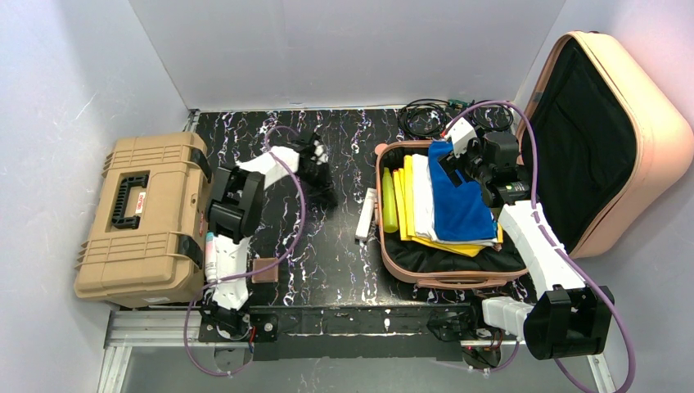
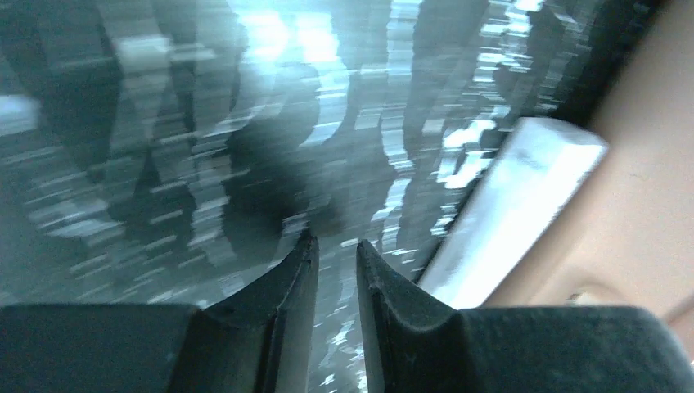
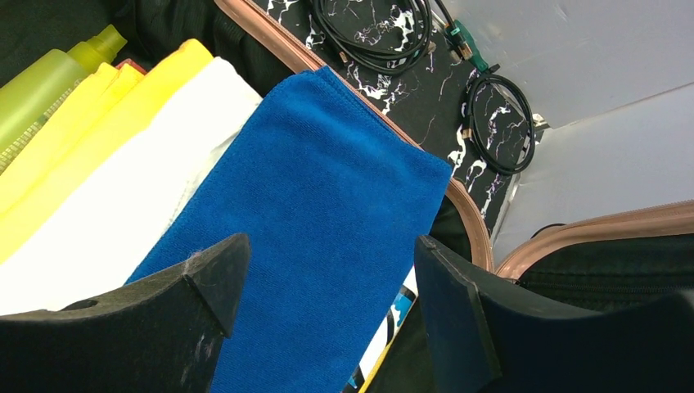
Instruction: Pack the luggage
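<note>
The white box [image 1: 366, 214] lies slanted on the dark marbled table, against the left side of the open pink suitcase [image 1: 396, 266]. My left gripper [image 1: 329, 196], blurred, is left of the box and apart from it. In the left wrist view its fingers [image 2: 282, 307] are nearly together, with only tabletop showing in the narrow gap; the white box [image 2: 515, 205] is to their right. Over the folded blue towel [image 3: 327, 188] inside the suitcase, my right gripper stands open with its fingers well apart. White cloth [image 1: 421, 201], yellow cloth [image 1: 407, 205] and a green bottle [image 1: 389, 201] lie left of the towel.
A tan hard case [image 1: 143, 221] fills the left side, with a spray can [image 1: 210, 258] beside it. Near the front edge lies a brown wallet-like item [image 1: 264, 270]. Coiled black cables [image 1: 421, 119] sit behind the suitcase. Mid-table is largely clear.
</note>
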